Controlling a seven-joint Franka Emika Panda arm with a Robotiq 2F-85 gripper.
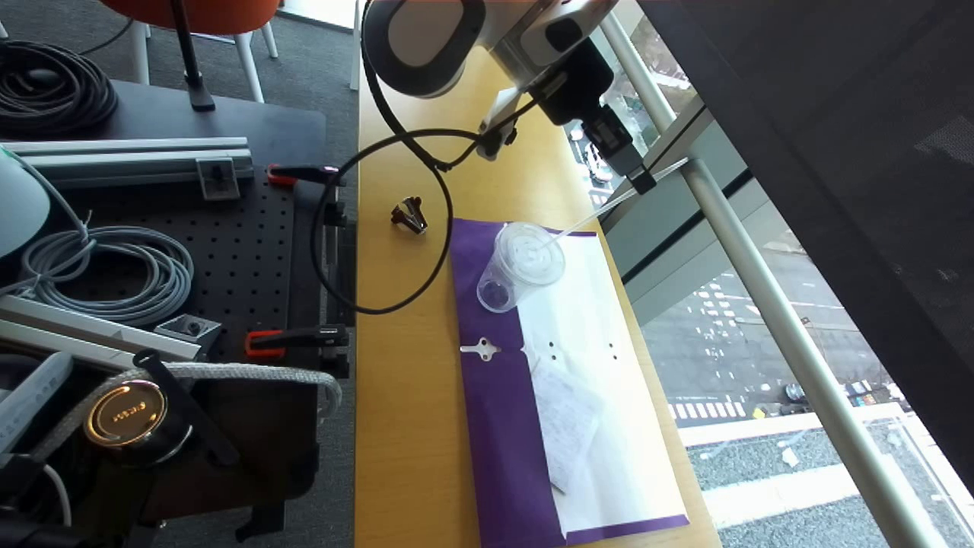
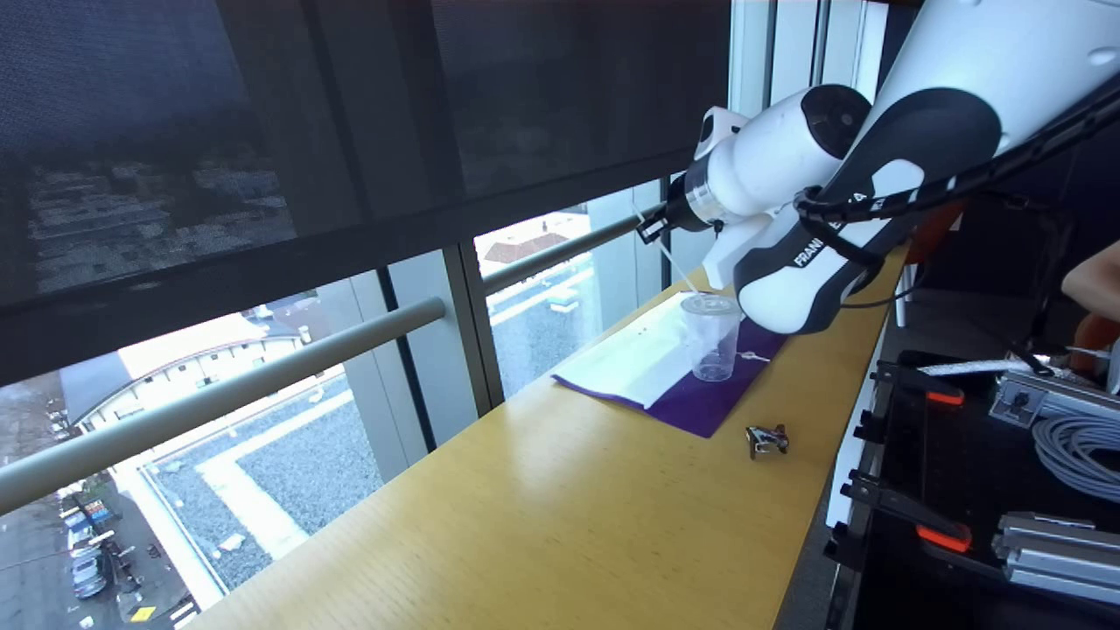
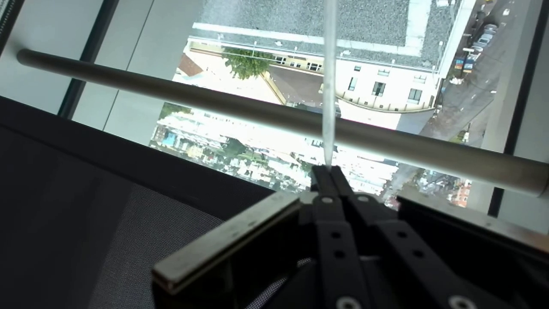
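A clear plastic cup (image 1: 518,265) with a lid (image 2: 710,304) stands upright toward the far end of the purple and white folder (image 1: 507,438). Pinched in my shut gripper (image 1: 644,181) is a thin translucent straw (image 1: 598,215). The straw slants down from the gripper, its lower end at the lid in both exterior views; whether it passes through the lid's hole I cannot tell. A short piece of straw sticks out above the fingers. In the wrist view, the straw (image 3: 329,77) runs upward from the gripper's closed tips (image 3: 329,169); the cup is out of that view.
A metal rail (image 1: 776,292) and window run along the table's side, close to the gripper. On the wooden table (image 2: 504,514) lies a small staple remover (image 1: 410,215). A key-shaped piece (image 1: 480,348) lies on the folder. The arm's black cable (image 1: 447,237) loops over the table.
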